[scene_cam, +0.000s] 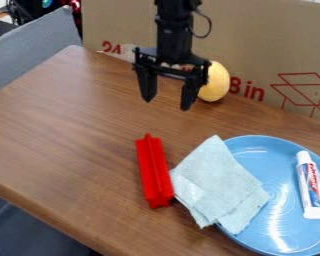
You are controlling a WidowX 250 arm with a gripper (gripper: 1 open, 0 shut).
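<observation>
My black gripper (168, 92) hangs open over the back middle of the wooden table, its fingers apart and empty, partly in front of a yellow egg-shaped object (216, 83) near the cardboard. A red elongated object (155, 172) lies in the middle front. A folded light-blue cloth (219, 182) lies right of it, partly on a blue plate (280, 160). A white toothpaste tube (312, 185) rests on the plate's right side.
A cardboard sheet (270, 40) stands behind the table (69, 130). The left half of the table is clear. A grey padded surface (23, 55) is beyond the left edge.
</observation>
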